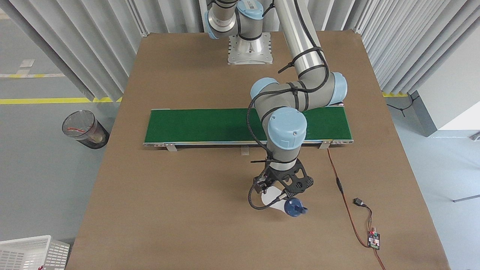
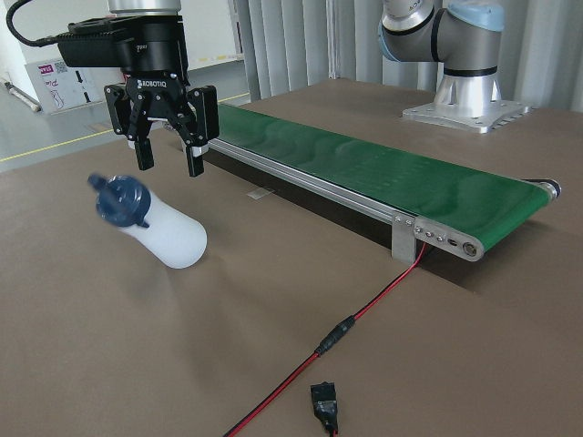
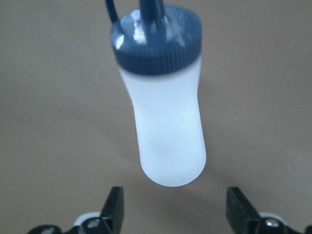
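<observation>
A white squeeze bottle [image 2: 173,235] with a dark blue cap [image 2: 123,202] is strongly tilted on the brown table in the left view, its cap blurred. In the front view the cap [image 1: 292,206] shows just beyond my gripper [image 1: 281,189]. In the left view my black gripper [image 2: 168,146] hangs above the bottle, fingers apart and empty. The wrist view has the bottle [image 3: 168,126] beyond the two open fingertips, with nothing between them.
A green conveyor belt [image 1: 202,126] crosses the table behind the bottle. Red cables [image 1: 346,207] and a small circuit board [image 1: 373,240] lie at the right. A white basket [image 1: 27,252] and a bin [image 1: 92,135] stand off the table at left.
</observation>
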